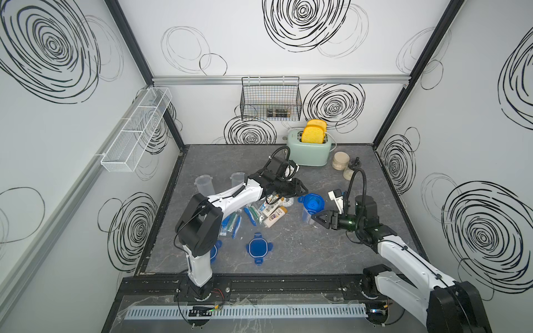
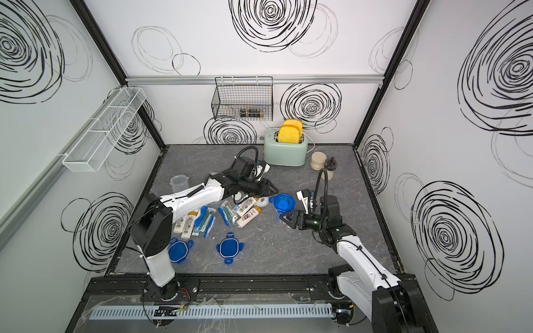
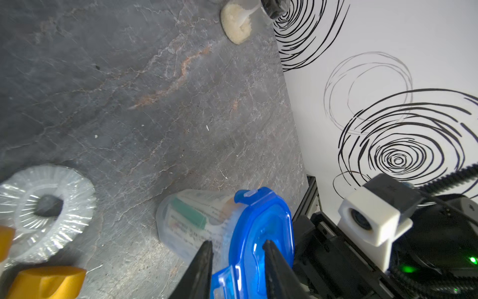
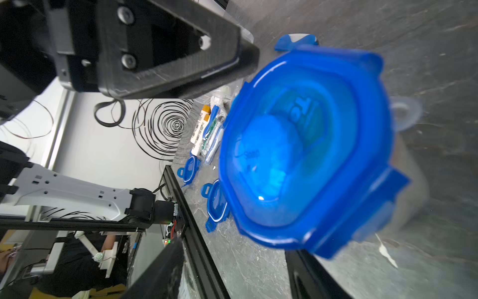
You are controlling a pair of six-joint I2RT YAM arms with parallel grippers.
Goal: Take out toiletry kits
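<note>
A clear toiletry container (image 3: 189, 219) with a blue lid (image 1: 313, 202) is tilted at the table's centre right, contents showing through it. My right gripper (image 1: 324, 221) is open at the container's near side; one fingertip sits under the lid in the right wrist view. My left gripper is over the lid from the upper left, fingers apart at the rim, with nothing clearly held. Loose toothbrush packs and small bottles (image 2: 247, 216) lie left of the container, beside two blue lids (image 1: 258, 247) near the front.
The green toaster (image 1: 308, 152) stands at the back, with two jars (image 1: 340, 161) to its right. Empty clear cups (image 1: 203, 184) stand at left. A crinkled clear ring (image 3: 74, 209) lies beside the container. The front right table is clear.
</note>
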